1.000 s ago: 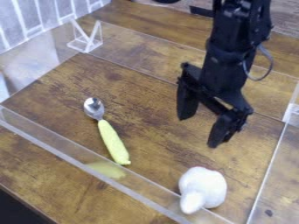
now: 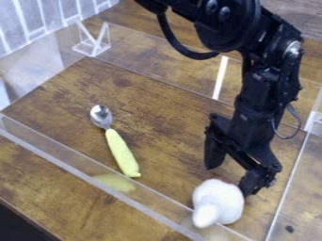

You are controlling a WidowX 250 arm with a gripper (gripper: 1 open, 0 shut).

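My black gripper (image 2: 234, 169) hangs low over the wooden table on the right, fingers open, just behind a white garlic-like object (image 2: 217, 204). The tip of the nearer finger is close to that object's top; I cannot tell whether they touch. A spoon (image 2: 116, 145) with a pale yellow-green handle and silver head lies to the left, apart from the gripper.
Clear plastic walls border the wooden surface (image 2: 75, 94) at the front, left, back and right. A clear plastic bracket (image 2: 93, 40) stands at the back left, near white railings. The middle of the surface is clear.
My gripper has moved down and toward the front, coming close to the white object. The spoon and white object look unmoved.
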